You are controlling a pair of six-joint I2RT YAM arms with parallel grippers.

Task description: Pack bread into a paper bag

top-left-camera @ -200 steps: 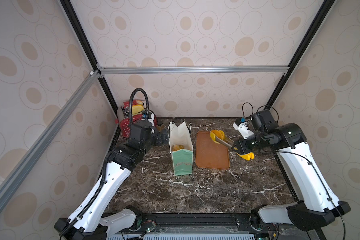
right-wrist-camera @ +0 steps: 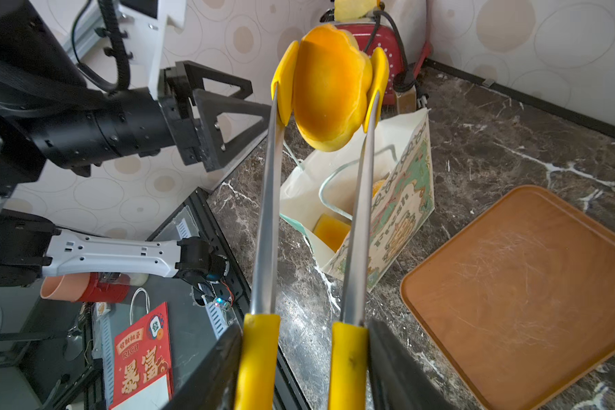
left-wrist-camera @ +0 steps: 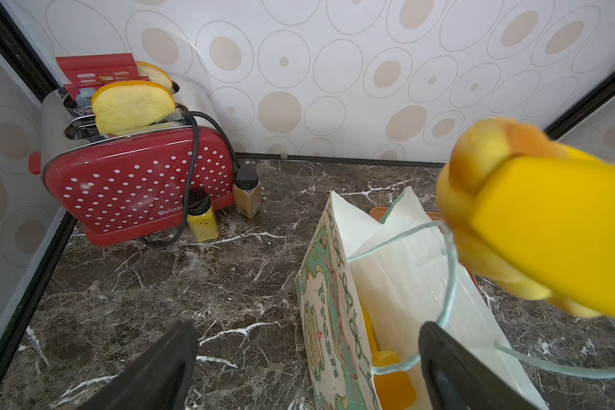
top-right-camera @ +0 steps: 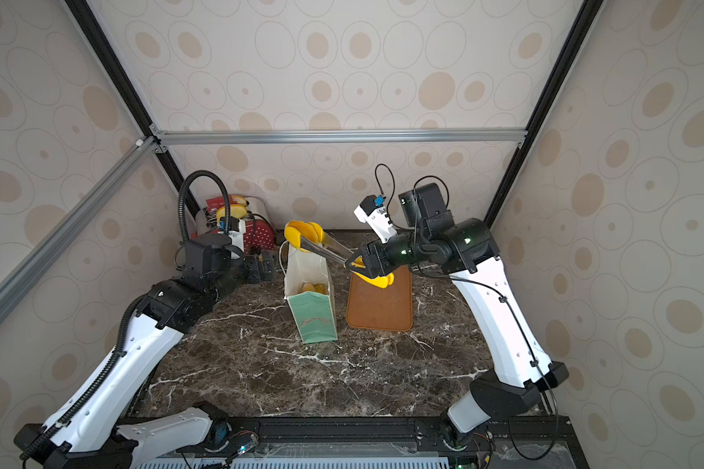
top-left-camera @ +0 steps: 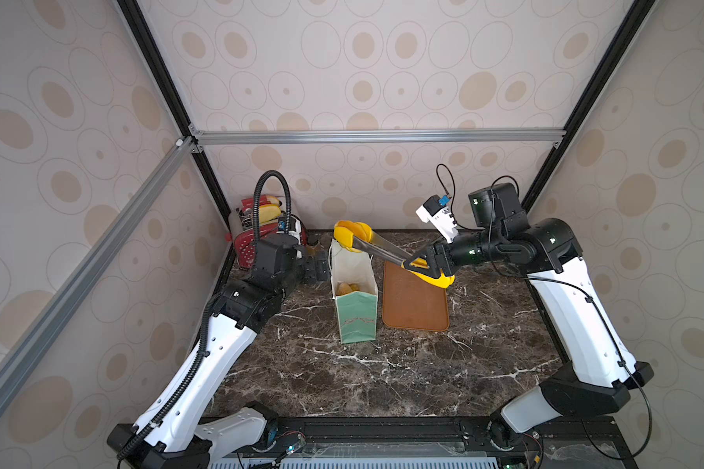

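My right gripper is shut on yellow-tipped tongs (right-wrist-camera: 271,205), which hold a yellow bread piece (right-wrist-camera: 328,89) above the mouth of the upright paper bag (top-left-camera: 357,316). More yellow pieces (right-wrist-camera: 331,229) lie inside the bag. My left gripper (top-left-camera: 316,265) hangs just left of the bag, its fingers apart in the left wrist view. The bag's handles cross between and above those fingers in that view.
An empty brown tray (right-wrist-camera: 512,287) lies right of the bag. A red toaster (left-wrist-camera: 133,184) with bread in it stands back left, beside two small jars (left-wrist-camera: 247,194). The front of the marble counter (top-left-camera: 414,375) is clear.
My right gripper has moved left with the tongs and bread, from over the tray to over the bag. The left arm has barely moved.
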